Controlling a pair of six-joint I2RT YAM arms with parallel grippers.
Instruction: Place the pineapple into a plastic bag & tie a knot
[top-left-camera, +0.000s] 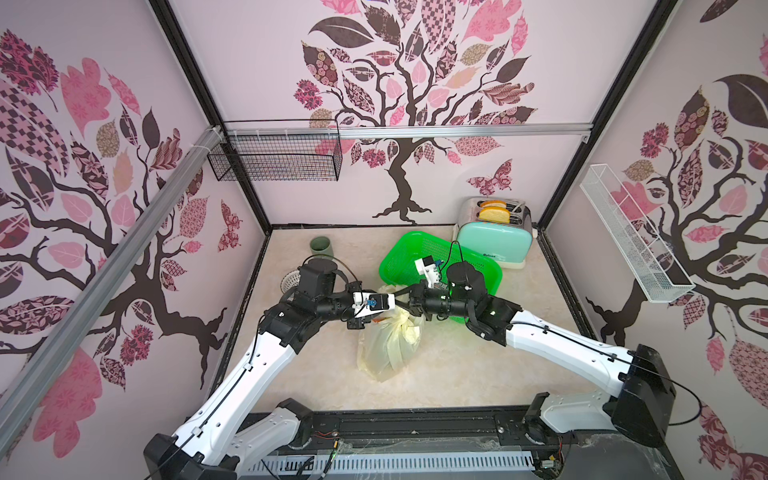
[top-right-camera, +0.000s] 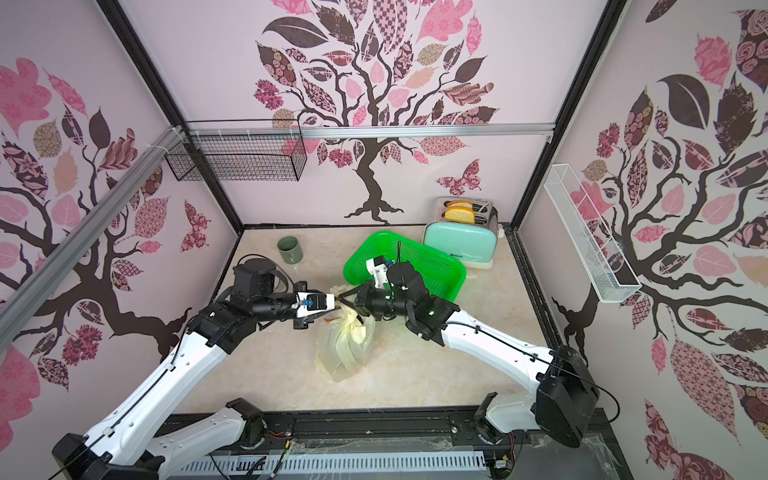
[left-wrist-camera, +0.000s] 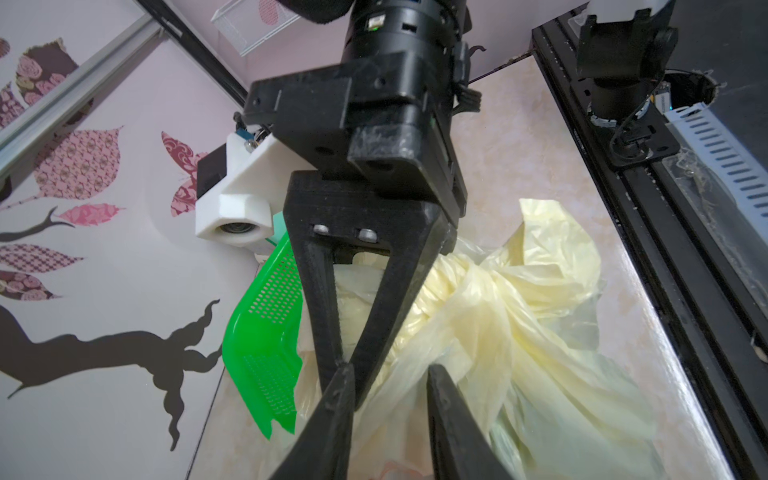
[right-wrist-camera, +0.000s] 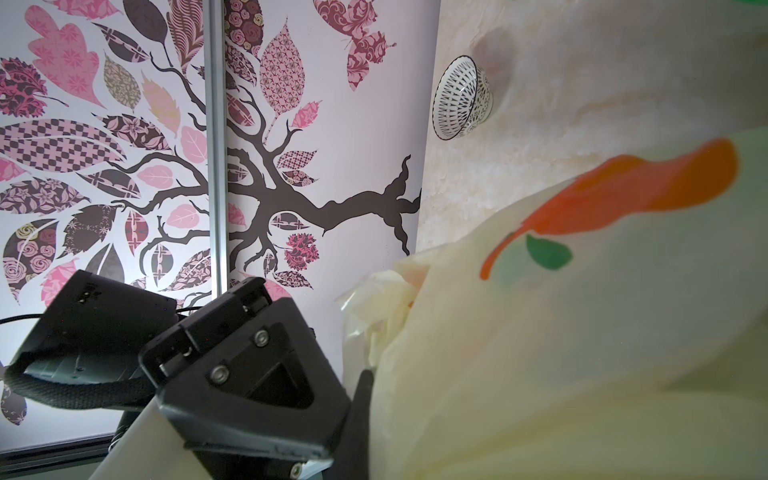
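The pale yellow plastic bag (top-left-camera: 384, 352) stands bunched on the table between both grippers, its top gathered and twisted; whether the pineapple is inside cannot be made out. My left gripper is part open at the gathered top, its fingertips close to the bag's folds and the other gripper. My right gripper (top-right-camera: 345, 294) is shut at the bag's top; in the left wrist view its dark fingers meet at their tips against the plastic. In the right wrist view the bag, printed orange and green, fills the right side.
A green basket (top-left-camera: 412, 248) sits behind the bag, a mint toaster (top-left-camera: 492, 240) at back right. A green cup (top-right-camera: 289, 249) and a white bowl with a black pattern (right-wrist-camera: 460, 97) stand at the left. The front table strip is fairly clear.
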